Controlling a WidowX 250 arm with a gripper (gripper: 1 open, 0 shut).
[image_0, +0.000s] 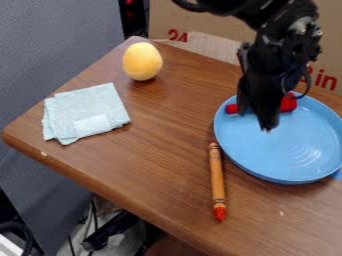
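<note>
The black gripper is low over the blue plate, at its upper left part. A red object lies on the plate, partly behind the gripper, showing on both sides of it. I cannot tell whether the fingers are open or shut on it.
An orange crayon lies left of the plate. A yellow egg-shaped object and a folded light cloth rest on the left of the wooden table. A cardboard box stands behind. The table's middle is clear.
</note>
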